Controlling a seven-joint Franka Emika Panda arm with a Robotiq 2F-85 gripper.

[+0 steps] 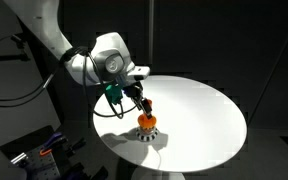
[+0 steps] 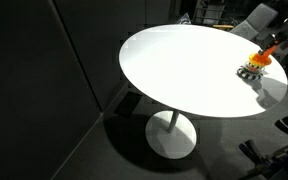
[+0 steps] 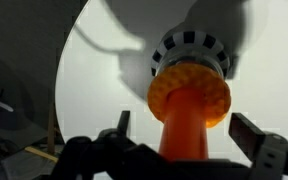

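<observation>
On the white round table stands a small object with a black-and-white checkered base and an orange, scalloped upper part. An upright orange handle rises from it toward the wrist camera. My gripper is open, its two dark fingers on either side of the handle with gaps between. In exterior view 1 the gripper is close to the object's orange top. Exterior view 2 shows the object near the table's right edge; whether a finger touches it cannot be told.
Most of the round table is bare white surface. Its edge lies close by on the left in the wrist view, with dark floor beyond. A cable hangs beside the arm.
</observation>
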